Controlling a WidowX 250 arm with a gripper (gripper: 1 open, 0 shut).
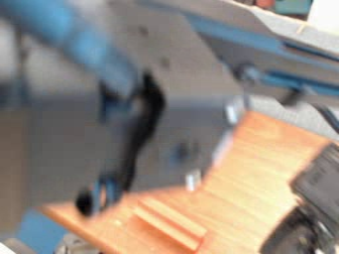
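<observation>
The blurred grey metal body of my arm [159,139], with blue cylinders and trim, fills the upper left and middle of the camera view. A wooden surface [259,184] shows below and to the right of it, with a wooden block or strip [169,220] lying on it at the bottom middle. I cannot pick out my gripper's fingers or tell their state.
Dark mechanical parts [310,203] stand at the lower right edge. A light grey surface [311,40] lies at the top right. The wooden surface between the arm and the dark parts looks clear.
</observation>
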